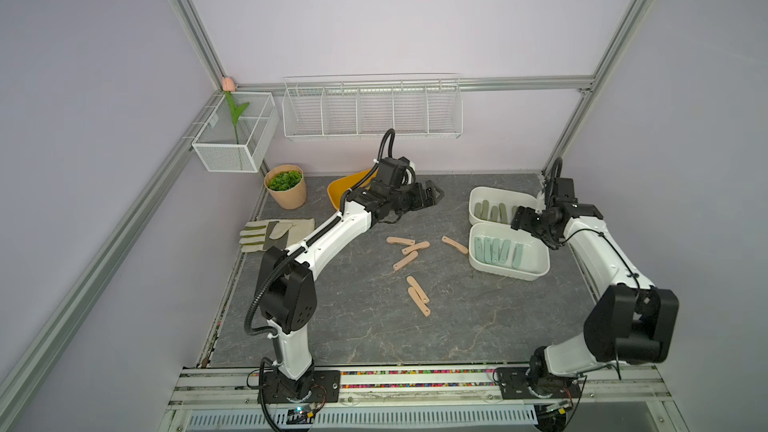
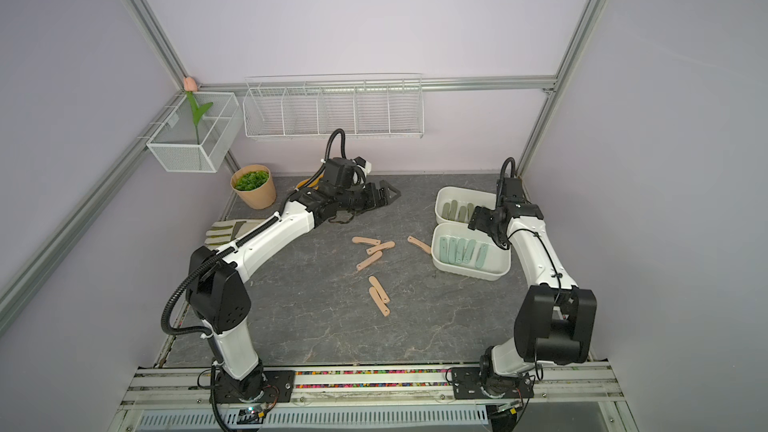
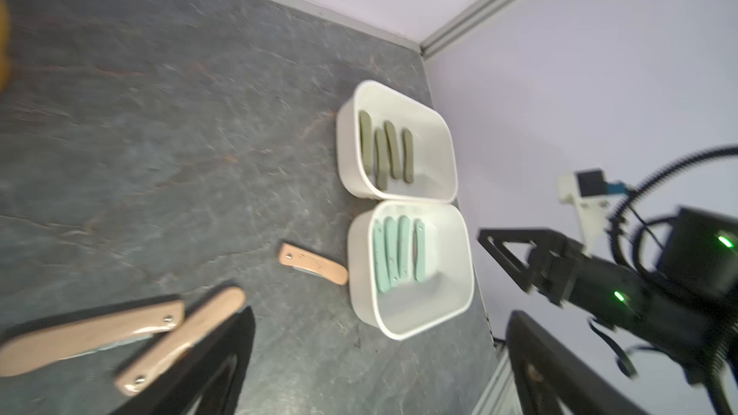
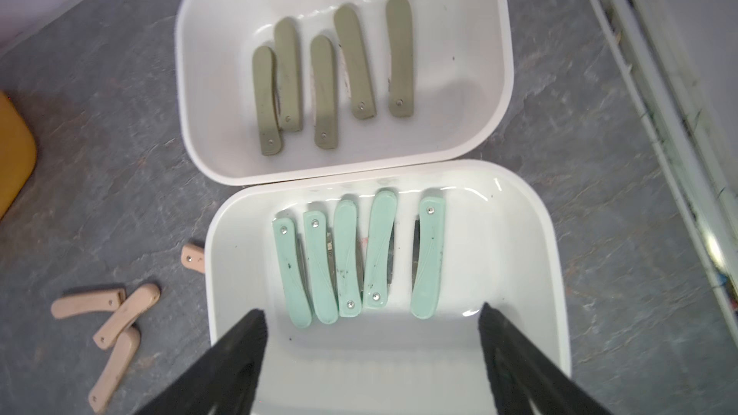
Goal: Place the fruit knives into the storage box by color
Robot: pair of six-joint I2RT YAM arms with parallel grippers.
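Several mint-green knives lie side by side in the front white box. In the back white box rest several olive knives. Several folded tan knives are scattered on the table's middle, and one tan knife lies just left of the front box. Above the boxes' right side hangs my right gripper, its fingers apart and nothing between them. My left gripper stands open and empty over the back middle of the table, as the left wrist view shows.
A yellow bin at the back is partly behind my left arm. A potted plant and a work glove occupy the left side. Wire baskets hang on the back wall. The table's front is bare.
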